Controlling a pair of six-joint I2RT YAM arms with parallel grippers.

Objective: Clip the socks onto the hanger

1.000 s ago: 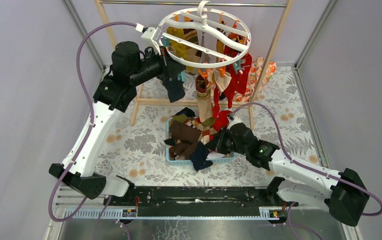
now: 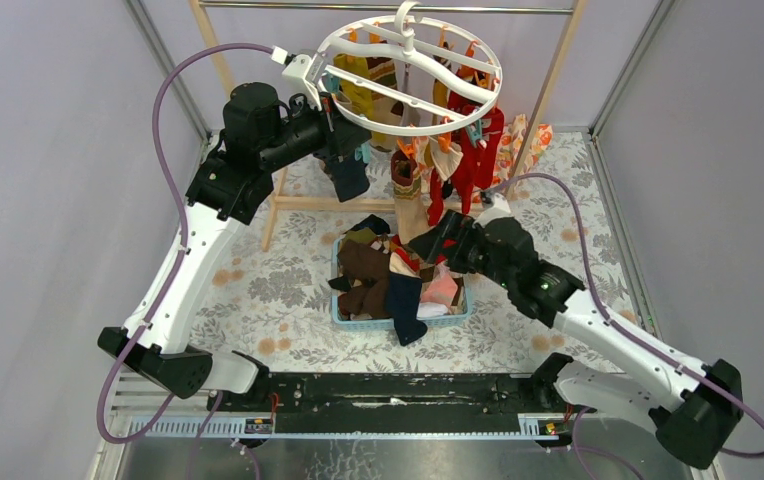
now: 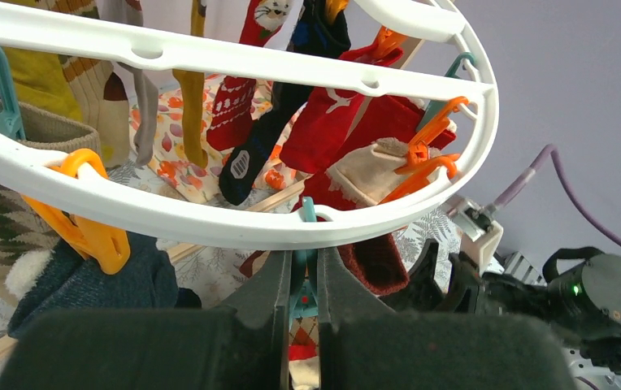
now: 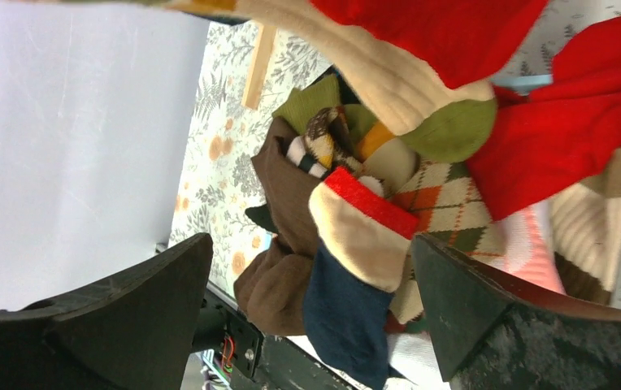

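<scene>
The round white hanger [image 2: 410, 128] hangs at the top with several socks clipped on. In the left wrist view, my left gripper is shut on a teal clip [image 3: 304, 304] under the hanger's rim; whether a sock is in that clip cannot be told. My right gripper stands open above the basket. Between and beyond its fingers lies a navy sock [image 4: 346, 305] with a cream and red cuff, not gripped. From above, this navy sock [image 2: 405, 303] drapes over the basket's front edge.
A light blue basket [image 2: 358, 325] is filled with loose socks, among them a brown sock [image 2: 363, 262]. Red socks [image 2: 478, 160] hang low near my right gripper. A wooden rack [image 2: 548, 90] stands around the hanger. Patterned floor either side is clear.
My right gripper has come up and back from the basket's front area. The navy sock was bunched and is now stretched out, cream cuff showing. The left arm stays put.
</scene>
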